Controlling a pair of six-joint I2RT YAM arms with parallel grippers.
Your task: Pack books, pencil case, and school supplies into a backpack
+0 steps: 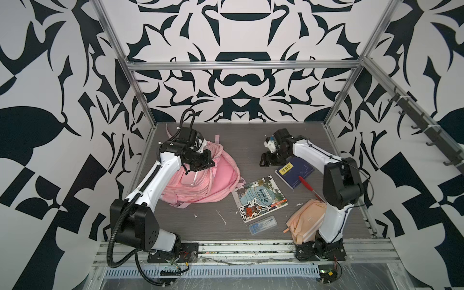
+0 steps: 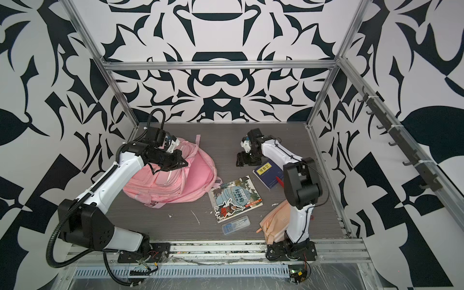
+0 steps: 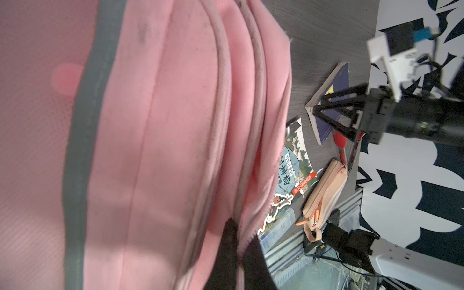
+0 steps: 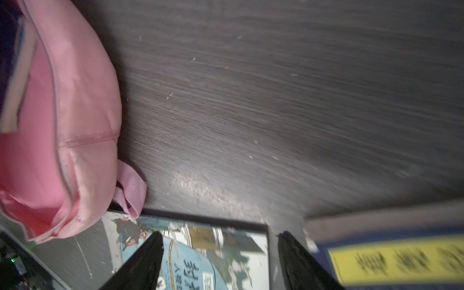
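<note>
The pink backpack (image 1: 222, 181) lies on its side at the left, its main opening toward the right. My left gripper is shut on the zipped edge of that opening, fabric between its fingers. Inside, a dark book (image 4: 9, 72) shows in the right wrist view. My right gripper is open and empty, above the table between backpack and blue book. The illustrated book (image 1: 261, 198) lies flat by the opening; the blue book (image 1: 299, 171) is farther right. Near the front are a clear case (image 1: 263, 225) and a peach pencil case (image 1: 307, 220).
A red-handled tool (image 1: 305, 183) lies between the blue book and the pencil case, partly behind the right arm. White scraps (image 1: 221, 217) dot the table in front of the backpack. The back middle of the table (image 1: 251, 137) is clear.
</note>
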